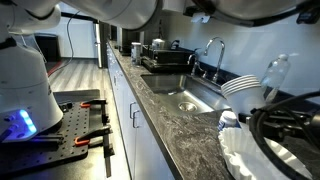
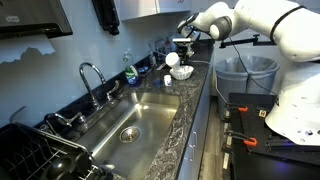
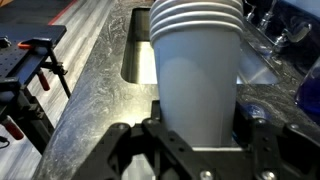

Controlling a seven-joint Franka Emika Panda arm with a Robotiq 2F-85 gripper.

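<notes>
A stack of white cups is held by my gripper, which is shut on it, at the right of the first exterior view. The stack leans a little and stands over the far part of a white bowl. In the wrist view the cups rise between the black fingers, their stacked rims at the top. The second exterior view shows the stack small and far off, above the bowl. Its lower end is hidden by the gripper.
A small white container with blue stands close beside the bowl. A clear bottle is behind, near the wall. The sink lies farther along, with bare dark counter in front of it.
</notes>
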